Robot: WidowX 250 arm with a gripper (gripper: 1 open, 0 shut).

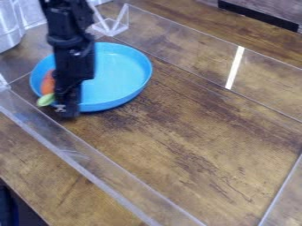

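A blue round dish [118, 75] sits at the upper left of the wooden table. At its left side lies an orange object with a green tip [48, 89], perhaps a carrot, partly hidden by my gripper [64, 103]. The black gripper reaches down over it from the top. Its fingers are blurred, and I cannot see clearly how far apart they are or what is between them.
Clear plastic strips [83, 172] run along the left and upper right of the table. A white container [7, 22] stands at the top left corner. The middle and right of the table [200, 132] are clear.
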